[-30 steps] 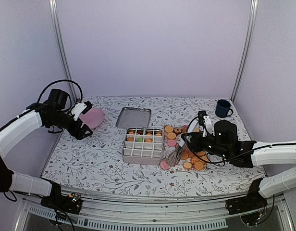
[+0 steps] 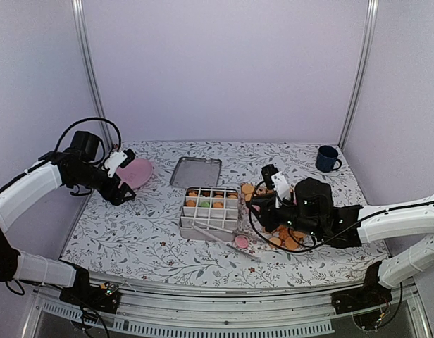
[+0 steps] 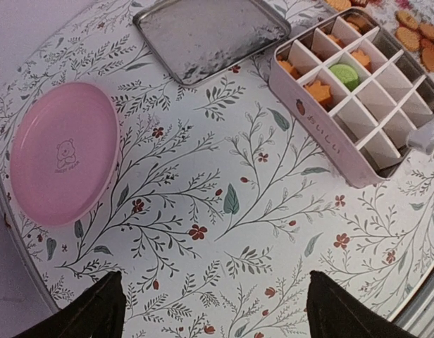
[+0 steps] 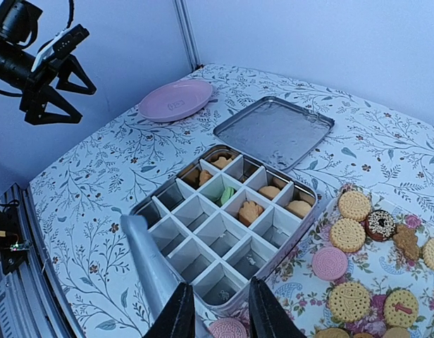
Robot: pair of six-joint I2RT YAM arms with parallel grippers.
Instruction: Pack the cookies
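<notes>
The grey tongs (image 2: pixel 220 239) lean across the near side of the cookie box (image 2: pixel 210 232), one end low over the table. No cookie shows clasped in them. Beside their lower part a pink cookie (image 2: pixel 242 241) lies on the table, outside the box; in the right wrist view this cookie (image 4: pixel 228 328) is partly cut off. My right gripper stands open near the box's right corner, the tongs slanting away past its left finger. My left gripper is open and empty over bare table. In the box are star-shaped cookies (image 3: pixel 319 92) and a green cookie (image 3: pixel 344 75).
Several loose cookies (image 4: pixel 349 301) cover a flowered mat to the right of the box. Behind the box rests a metal tray (image 2: pixel 196 172). At left is a pink plate (image 2: pixel 136 173), at far right a dark mug (image 2: pixel 328 158). Table between plate and box is clear.
The tongs slanted over the cookies at my right gripper; now they have tipped left onto the box. That gripper moved left toward the box. The left arm stayed still.
</notes>
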